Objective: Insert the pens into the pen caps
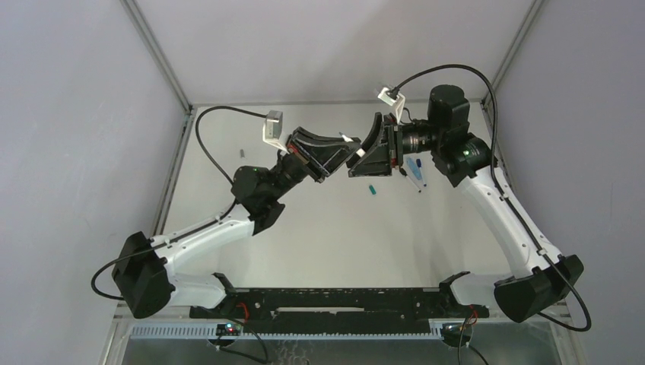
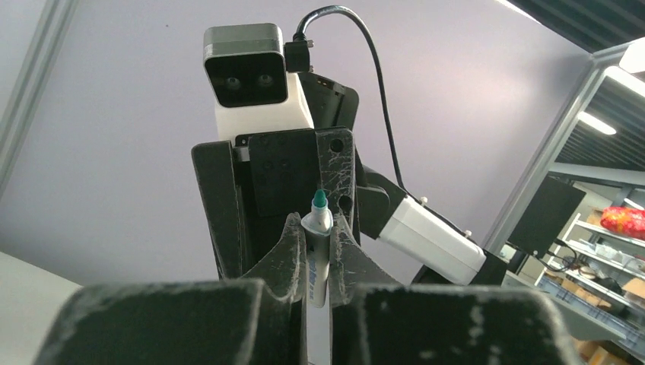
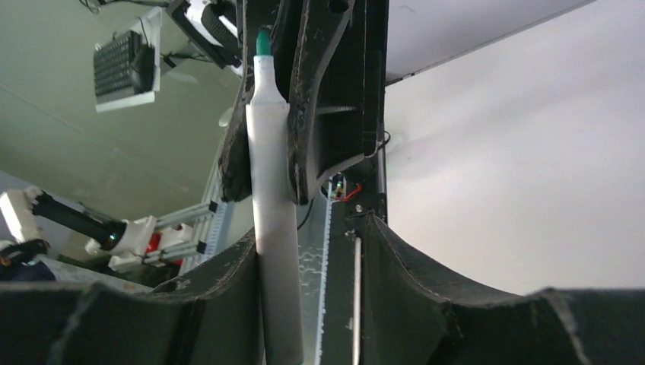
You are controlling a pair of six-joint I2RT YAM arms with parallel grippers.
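A white marker pen with a green tip is gripped by my left gripper, which is shut on its body. The tip rises above the fingers in the left wrist view. My right gripper stands part open around the pen's lower end. In the right wrist view the pen lies close to its left finger, with a clear gap to the other finger; contact with that left finger cannot be told. From above, both grippers meet over the middle of the table. A small green cap lies on the table below.
Several blue and dark pens or caps lie on the table under the right arm. A small grey item sits at the left. The front of the white table is clear.
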